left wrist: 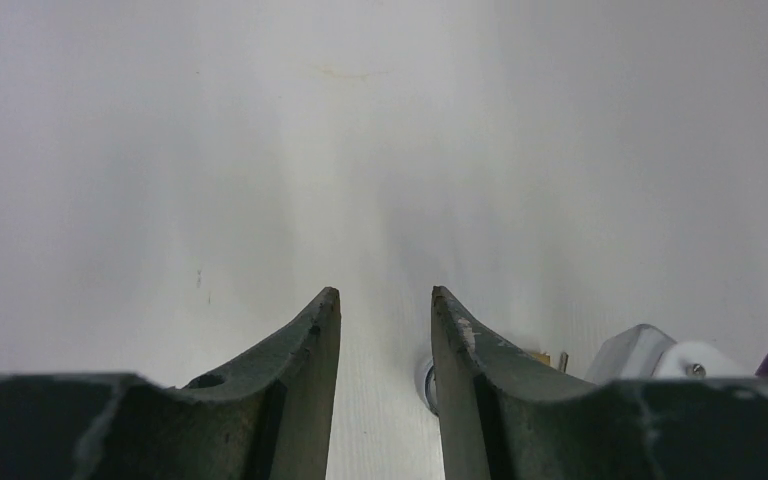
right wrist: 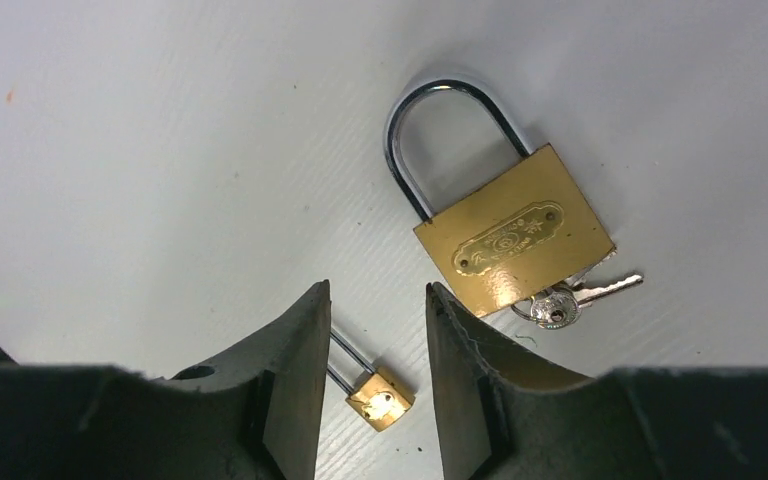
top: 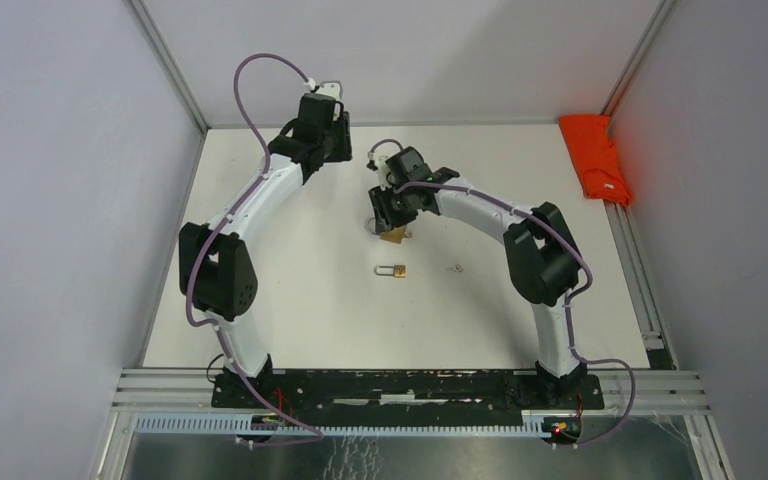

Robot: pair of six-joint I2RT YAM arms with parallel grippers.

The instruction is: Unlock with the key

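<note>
A large brass padlock [right wrist: 515,235] lies on the white table, its long shackle lying flat, with keys [right wrist: 560,305] on a ring at its bottom edge. A small brass padlock [right wrist: 380,400] lies nearby. A separate small key [top: 455,268] lies to its right. My right gripper hovers above the padlocks, open and empty. My left gripper is raised toward the back left, open with nothing between its fingers.
A folded red cloth [top: 595,155] lies at the back right. The front and left of the table [top: 290,320] are clear. The walls stand close behind the left arm.
</note>
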